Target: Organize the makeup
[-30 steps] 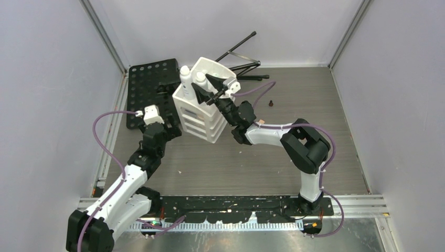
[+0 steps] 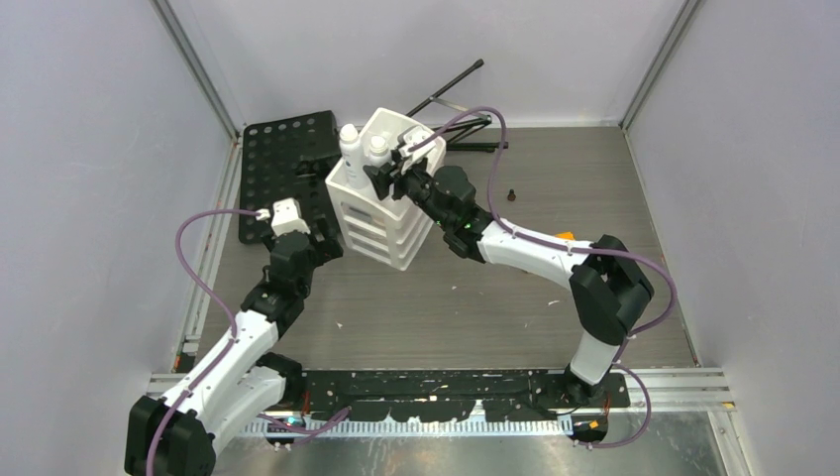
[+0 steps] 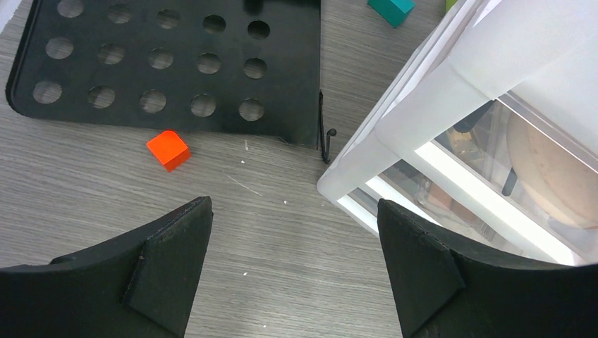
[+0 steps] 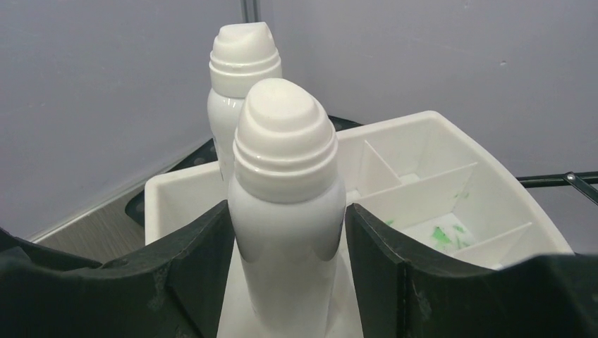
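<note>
The white drawer organizer [image 2: 381, 233] stands at the back centre, two white bottles upright in its top: one at left [image 2: 352, 159], the other [image 4: 285, 211] between the fingers of my right gripper. Those fingers flank the bottle just below its cap, part open; whether they press on it I cannot tell. My left gripper stands open and empty beside the organizer's lower left, over bare floor. Through the organizer's clear drawer fronts some makeup items show in the left wrist view.
A black perforated tray [image 2: 277, 183] lies left of the organizer, with an orange block [image 3: 169, 148] and a teal block [image 3: 391, 8] nearby. A black folded stand [image 2: 461, 74] is at the back. The floor in front and to the right is largely clear.
The right arm has straightened, its elbow moving right and toward the front, while the gripper's fingers have drawn in around the bottle. The left arm is unmoved.
</note>
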